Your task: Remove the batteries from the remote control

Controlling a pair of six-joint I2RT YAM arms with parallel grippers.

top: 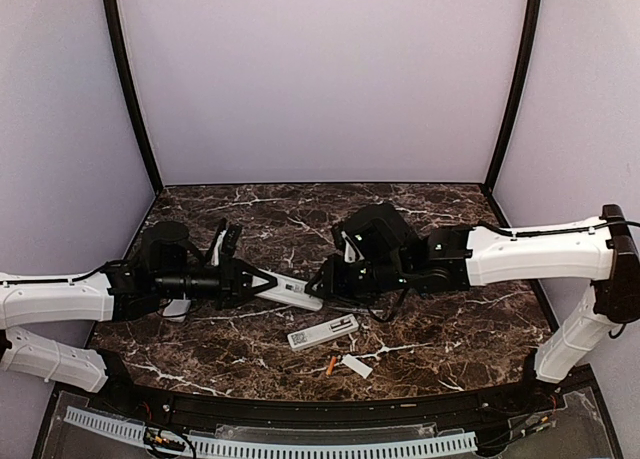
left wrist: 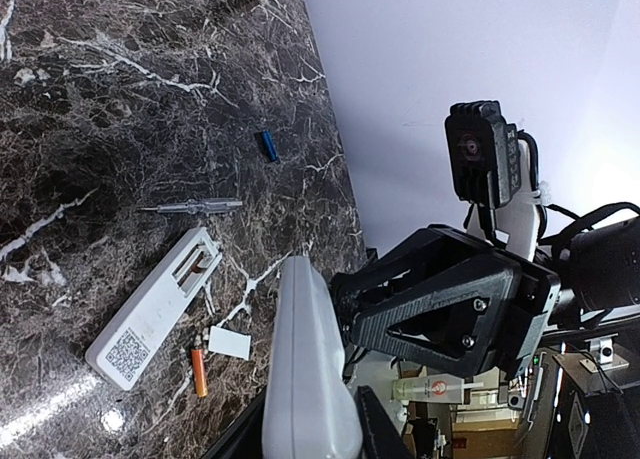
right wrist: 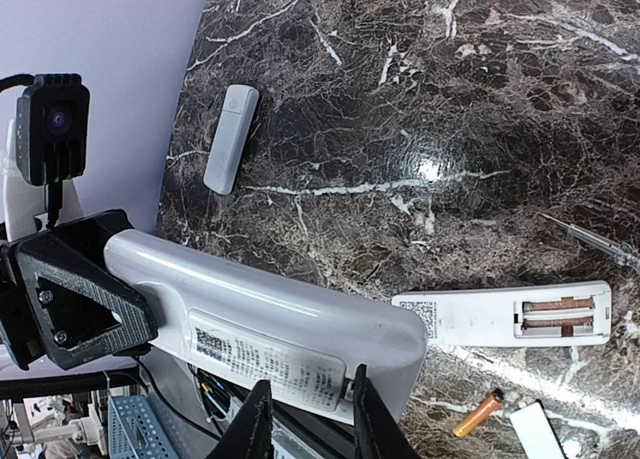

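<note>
A white remote control (top: 290, 292) is held above the table, tilted. My left gripper (top: 262, 282) is shut on one end of it. The right wrist view shows its underside (right wrist: 300, 304), with a pale inset area bearing dark printed marks and a small metallic bit at that area's end. There the fingers (right wrist: 258, 424) of my right gripper stand apart in front of the remote's lower edge. Whether a battery sits between them is unclear. On the table lies a second white remote (right wrist: 470, 317), its battery compartment (right wrist: 558, 317) uncovered.
An orange battery (right wrist: 478, 413) and a small white cover (right wrist: 537, 431) lie near the table remote. A screwdriver (left wrist: 195, 207) and a blue cylinder (left wrist: 269, 146) rest farther off. Another white remote (right wrist: 232, 139) lies to the left. The back of the table is clear.
</note>
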